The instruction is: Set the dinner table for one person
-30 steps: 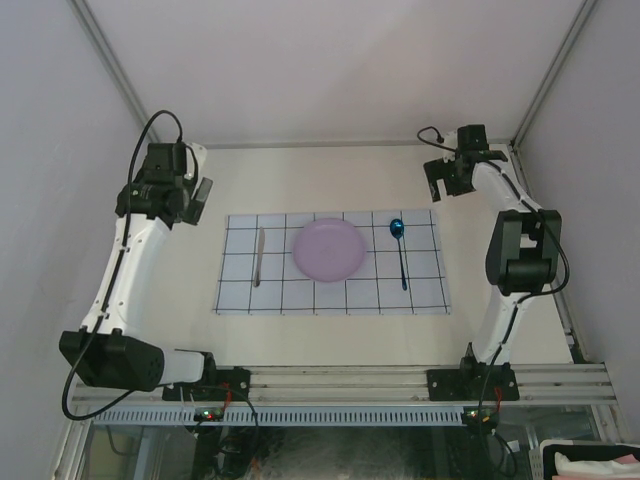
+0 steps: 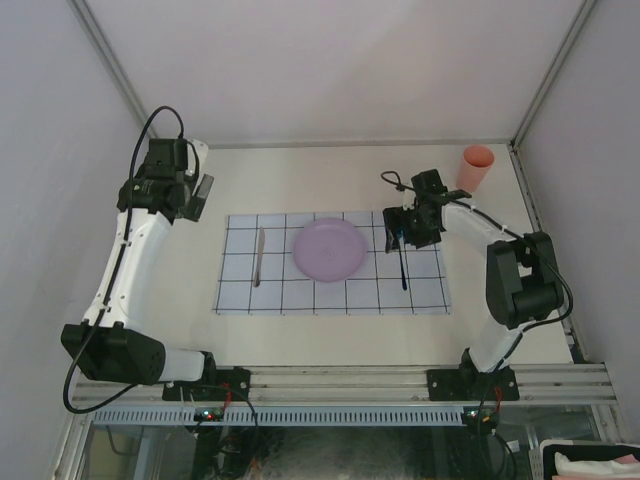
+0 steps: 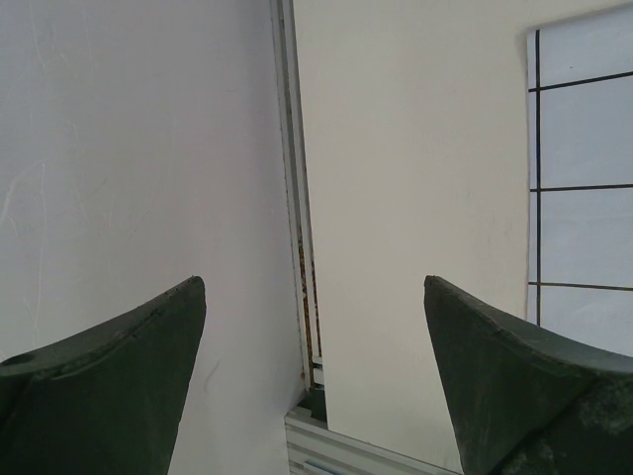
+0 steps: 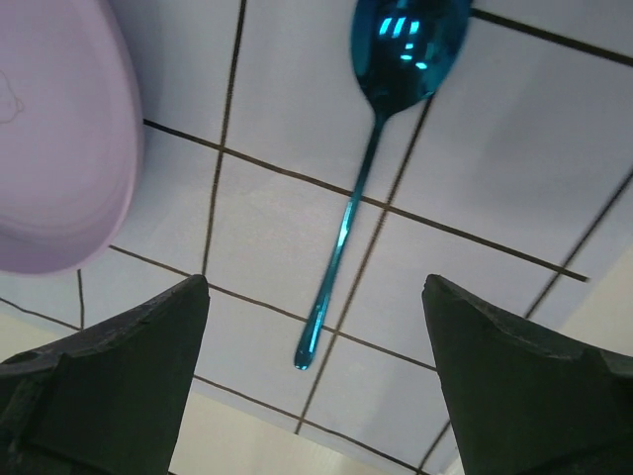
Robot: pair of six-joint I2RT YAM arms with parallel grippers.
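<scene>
A purple plate (image 2: 329, 250) sits centred on the gridded mat (image 2: 229, 300), with a pale utensil (image 2: 258, 256) to its left. Right of it a teal spoon (image 4: 401, 54) lies bowl upward in the right wrist view, partly hidden from above by my right gripper (image 2: 398, 232). That gripper hangs over the spoon, its fingers apart with nothing between them, the spoon's handle below in the gap. My left gripper (image 2: 194, 195) stands open at the left, off the mat, over bare board, holding nothing.
A pink cup (image 2: 475, 167) stands at the back right, behind my right arm. The board (image 2: 300, 175) is clear behind and in front of the mat. Walls and rails edge the workspace at left, right and back.
My right gripper has come forward and left from the back right to over the spoon, uncovering the pink cup. The left arm has barely moved.
</scene>
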